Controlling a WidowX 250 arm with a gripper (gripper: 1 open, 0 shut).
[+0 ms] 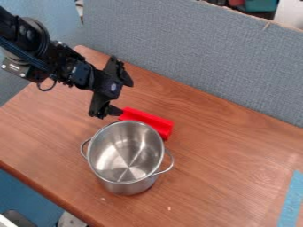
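My black gripper [109, 106] hangs at the upper left of the camera view, open, its fingertips just left of a red block-like bar lying on the wooden table. A steel pot [124, 155] with two wire handles stands in front of the red object, below the gripper, its inside visibly empty.
The wooden table [236, 168] is clear to the right, apart from a blue tape strip [291, 197] near the right edge. A grey padded wall [201, 53] runs along the back. The table's front left edge drops to a blue area.
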